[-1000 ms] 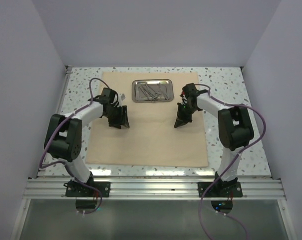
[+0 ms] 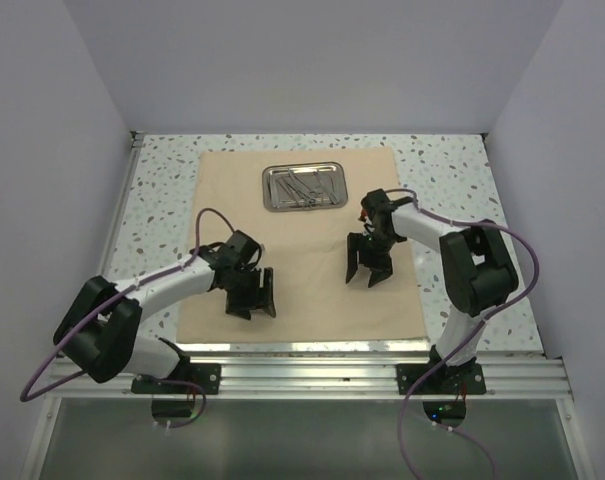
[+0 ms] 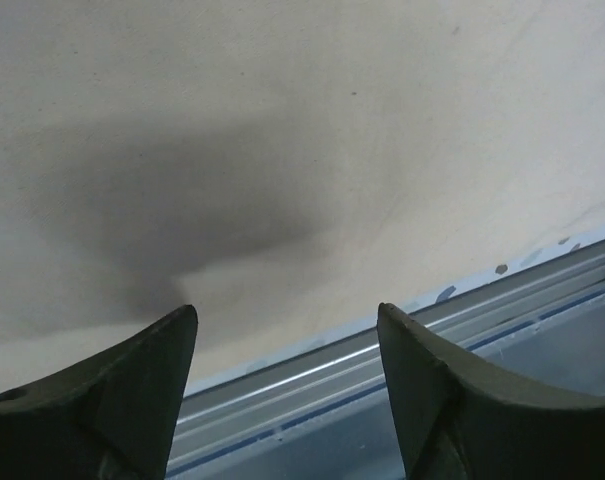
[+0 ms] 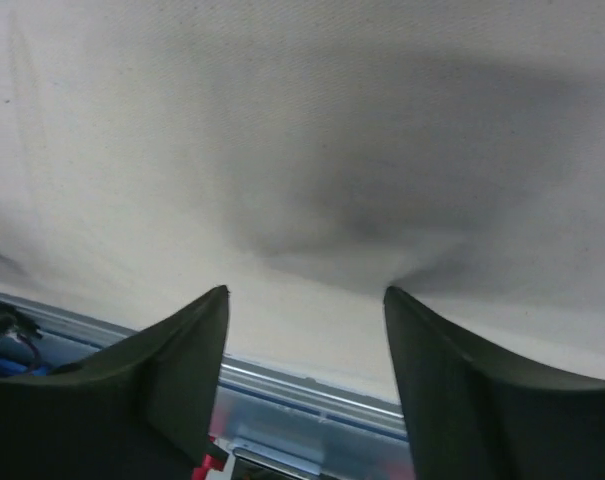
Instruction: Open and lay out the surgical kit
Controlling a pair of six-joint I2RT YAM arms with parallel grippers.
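Note:
A tan cloth (image 2: pixel 312 300) lies spread over most of the table, its front edge close to the metal rail. On its far part sits a silver tray (image 2: pixel 306 206) holding several thin metal instruments (image 2: pixel 300 186). My left gripper (image 2: pixel 252 313) hovers over the front left of the cloth. In the left wrist view its fingers (image 3: pixel 167 355) stand apart with nothing between them. Over the right part of the cloth is my right gripper (image 2: pixel 363 281), also open and empty; its fingers (image 4: pixel 204 335) show bare cloth beyond. Whether either gripper touches the cloth is unclear.
The speckled tabletop (image 2: pixel 452 165) shows bare on both sides of the cloth. A metal rail (image 2: pixel 312 375) runs along the front edge. Grey walls close off the sides and back. The cloth between the grippers is clear.
Both grippers have moved toward the front, the left one farther, and their fingers have spread. The cloth and the tray have shifted slightly toward the front.

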